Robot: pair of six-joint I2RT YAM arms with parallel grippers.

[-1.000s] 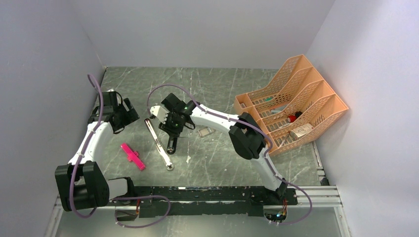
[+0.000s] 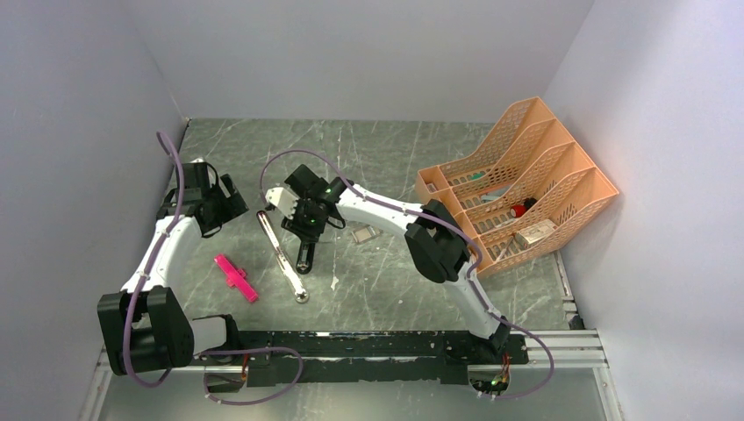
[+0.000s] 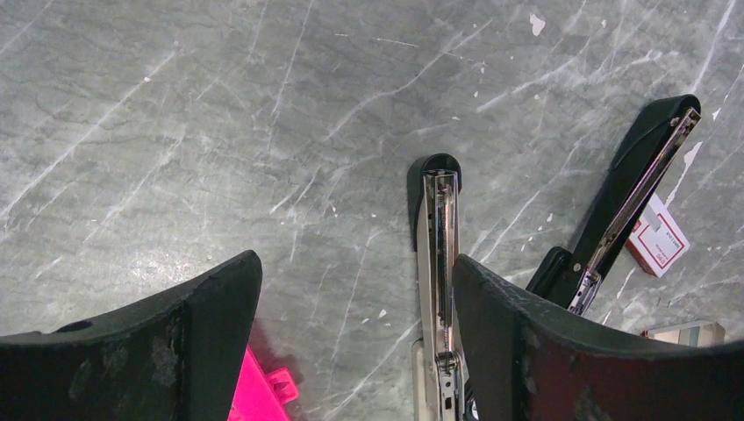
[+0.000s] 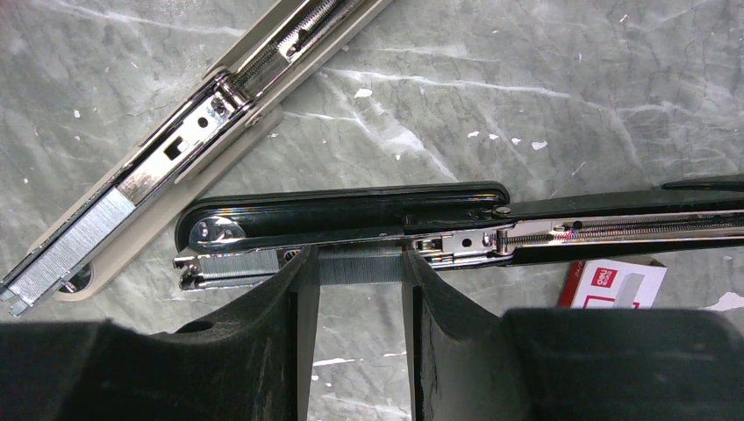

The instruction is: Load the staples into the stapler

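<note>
The black stapler (image 4: 351,201) lies opened out, its silver magazine exposed, in the right wrist view. A row of staples (image 4: 239,265) sits at the magazine's front end. Behind that row, my right gripper is shut on a strip of staples (image 4: 361,272), which lies level with the magazine along its near side; whether it is inside the channel I cannot tell. The beige stapler (image 4: 224,145), also opened, has staples (image 4: 88,230) at its front end. My left gripper is open and empty, above bare table left of the staplers.
A pink stapler (image 2: 235,278) lies at the left. A small staple box (image 4: 621,282) rests beside the black stapler, and a small flat item (image 2: 365,234) lies right of the right gripper. An orange divided rack (image 2: 518,189) fills the right side. The back of the table is clear.
</note>
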